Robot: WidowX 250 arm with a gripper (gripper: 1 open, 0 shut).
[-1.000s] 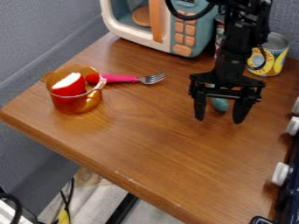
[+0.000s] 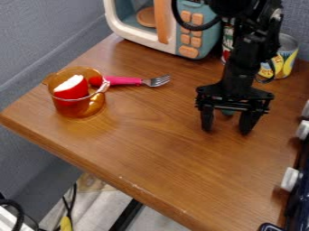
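The black gripper [image 2: 226, 121] is low over the right-middle of the wooden table [image 2: 145, 158], fingers pointing down. A small teal object shows behind it, largely hidden by the fingers; whether it is held I cannot tell. An orange pot [image 2: 79, 103] at the left holds red-and-white items, with a pink-handled fork [image 2: 151, 81] beside it.
A toy microwave [image 2: 157, 23] stands at the back, with cans [image 2: 286, 56] to its right. A dark appliance with white knobs [image 2: 294, 203] lines the right edge. The front-middle of the table is clear.
Since a second ago the gripper has shifted slightly and now covers more of the teal object.
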